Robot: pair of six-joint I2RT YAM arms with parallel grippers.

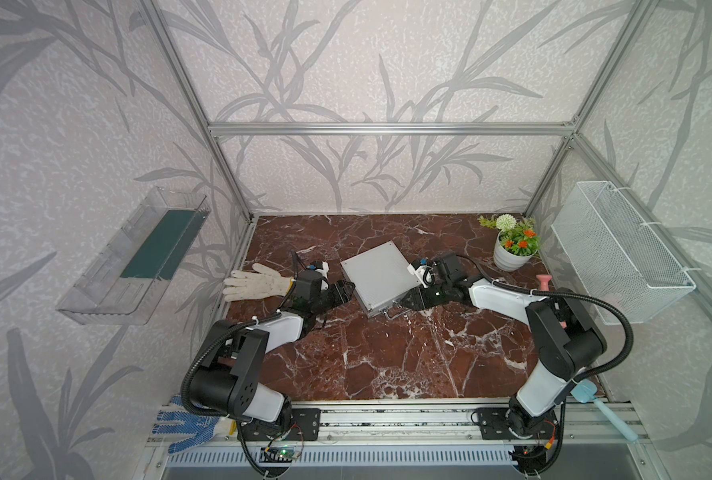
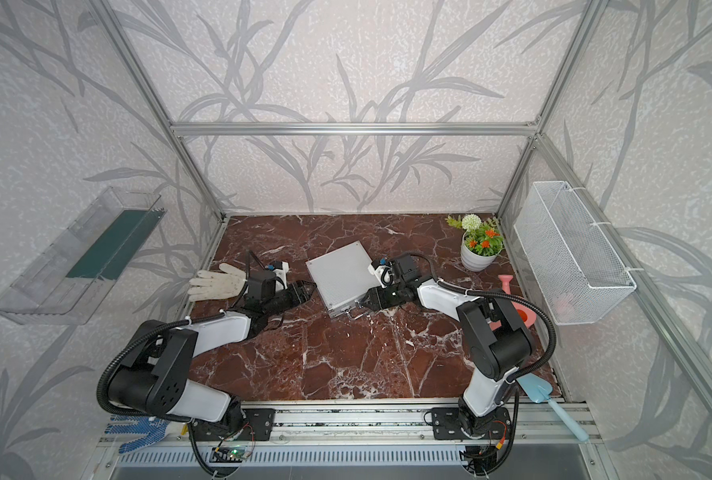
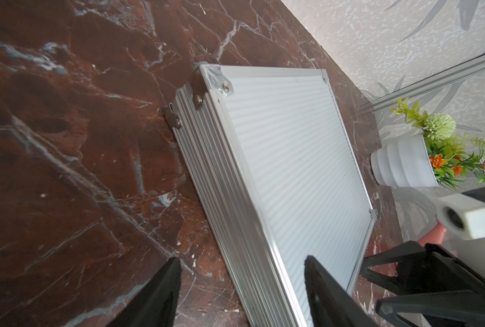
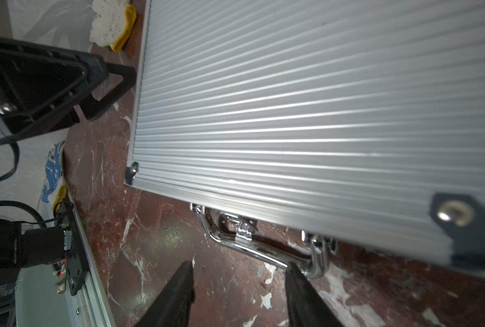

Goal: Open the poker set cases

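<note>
The silver ribbed case [image 1: 379, 272] lies closed on the marble table, its handle [image 4: 261, 254] and latch hardware toward the front. My left gripper [image 1: 342, 293] is at the case's left side, fingers open, straddling near that edge in the left wrist view, with nothing seen held. My right gripper [image 1: 411, 299] is at the front right corner; its open fingertips [image 4: 183, 283] appear just in front of the handle, which is not between them as far as shows.
A glove [image 1: 252, 284] lies left, a flower pot [image 1: 511, 256] back right, a pink object [image 1: 543, 281] at the right edge. Wire baskets [image 1: 619, 248] hang on both side walls. The back and front table areas are mostly clear.
</note>
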